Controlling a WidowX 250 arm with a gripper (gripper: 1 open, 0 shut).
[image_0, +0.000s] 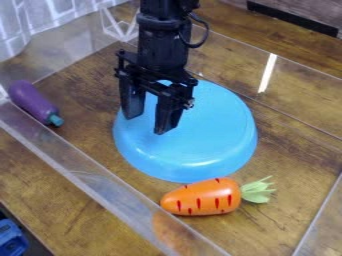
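The black gripper (150, 114) hangs over the upper left part of a blue round dome-like object (197, 150), its two fingers spread apart and pointing down. Whether it touches the blue surface I cannot tell. An orange toy carrot (201, 199) with green leaves lies in front of the blue object. A purple toy eggplant (32, 102) lies at the left.
A clear plastic wall runs diagonally across the lower left, with a blue item (8, 239) beyond it at the corner. The wooden surface (278, 120) is bare at the right and upper right.
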